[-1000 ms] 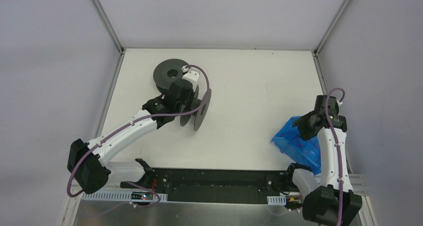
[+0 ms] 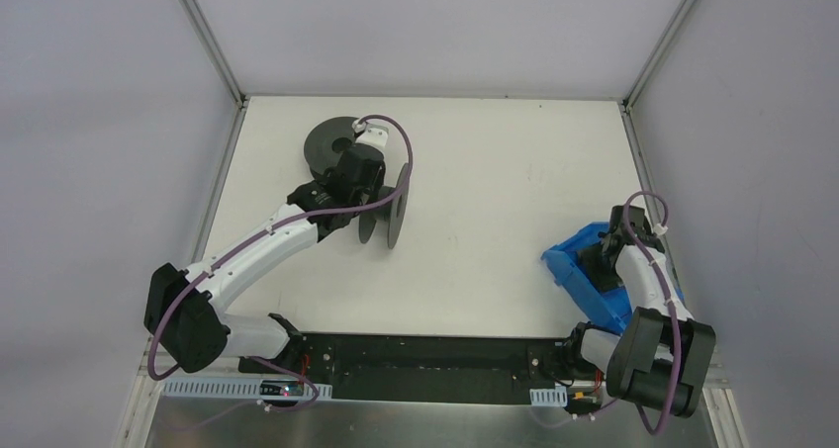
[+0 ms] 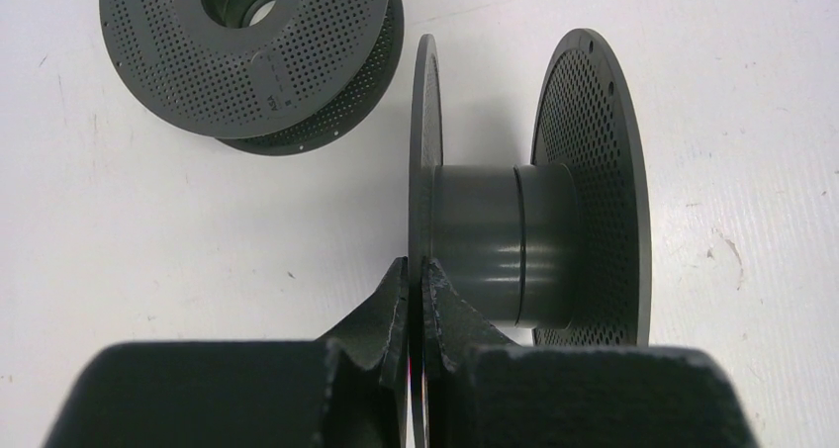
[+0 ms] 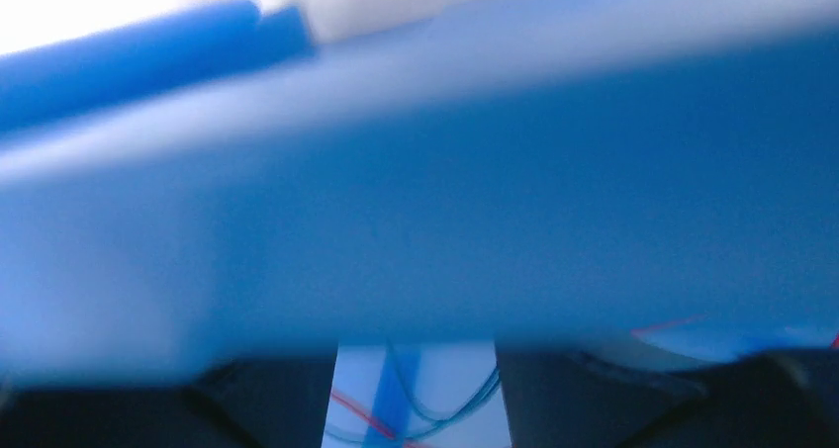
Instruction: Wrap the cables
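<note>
A dark grey spool point(image 2: 400, 211) stands on its flange edges on the left half of the table. My left gripper is shut on that spool, its fingers either side of the left flange's thin rim. The bare drum point(image 3: 480, 240) shows no cable wound on it. At the lower right my right gripper point(image 2: 600, 266) reaches down into the blue bin point(image 2: 567, 262). It stands open, and green cables point(image 4: 480, 399) and a red cable point(image 4: 353, 404) show in the gap between its fingers, not clasped.
Another dark spool point(image 2: 324, 146) lies flat behind the left gripper. The middle of the white table point(image 2: 485, 201) is clear. Close to the right wrist camera, the bin's wall point(image 4: 425, 211) fills most of that view.
My right gripper has moved down into the bin, and the bin has shifted and tilted slightly. The left gripper and its spool have moved a little toward the back.
</note>
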